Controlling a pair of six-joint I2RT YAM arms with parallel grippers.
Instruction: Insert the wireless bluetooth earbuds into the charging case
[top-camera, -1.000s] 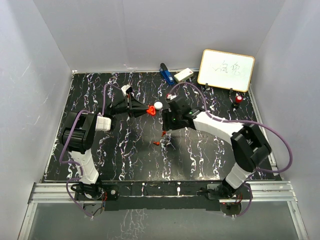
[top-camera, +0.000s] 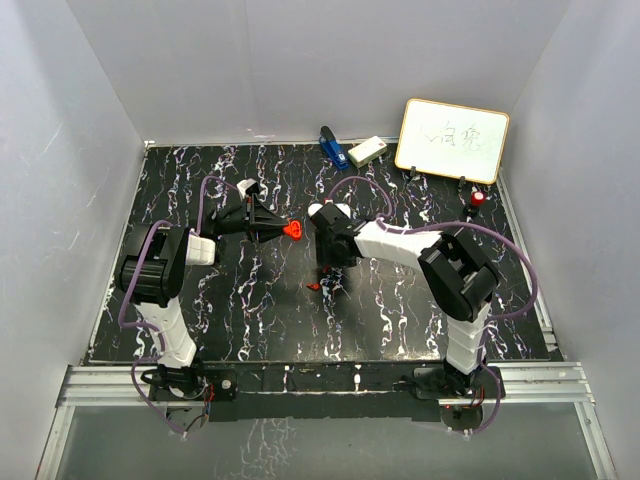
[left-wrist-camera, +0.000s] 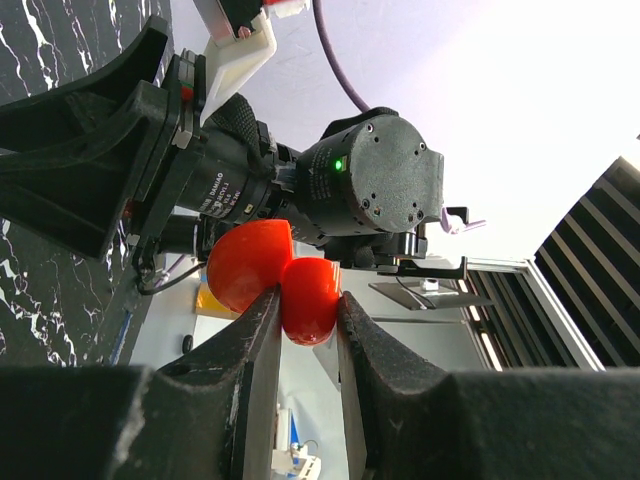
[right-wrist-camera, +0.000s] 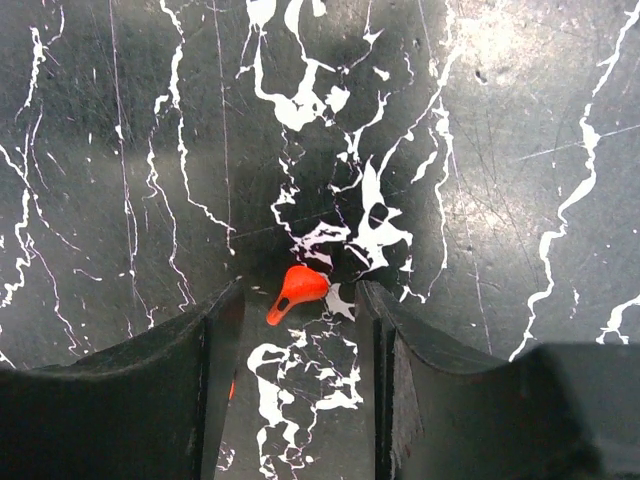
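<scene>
The red charging case (left-wrist-camera: 308, 300), lid open (left-wrist-camera: 250, 262), is held in my left gripper, which is shut on it at mid-left in the top view (top-camera: 293, 229). My right gripper hangs pointing down over the table, part open with nothing between its fingers. A red earbud (right-wrist-camera: 305, 285) lies on the marble table between and just beyond those fingertips in the right wrist view. A second red piece (right-wrist-camera: 232, 389) is mostly hidden behind the left finger.
A blue stapler (top-camera: 331, 145), a pale block (top-camera: 367, 151), a small whiteboard (top-camera: 450, 138) and a red-topped bottle (top-camera: 476, 204) stand at the back and right. The near middle of the table (top-camera: 260, 320) is clear.
My right arm has swung left and toward the near side, bringing its gripper over the earbuds. My left gripper has moved slightly left with the case.
</scene>
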